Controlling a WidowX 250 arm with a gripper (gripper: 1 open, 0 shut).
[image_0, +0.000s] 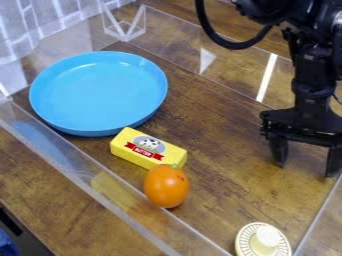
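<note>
An orange, round fruit (166, 186) rests on the dark wooden surface in the lower middle, just below a yellow butter box (148, 148). My black gripper (305, 150) is at the right side, low over the wood, with its fingers pointing down and apart, and no object visible between them. A blue plate (98, 92) lies at the upper left.
A cream round object (263, 243) sits at the bottom right. Clear plastic walls (80, 172) edge the area. The middle of the wooden surface is otherwise free.
</note>
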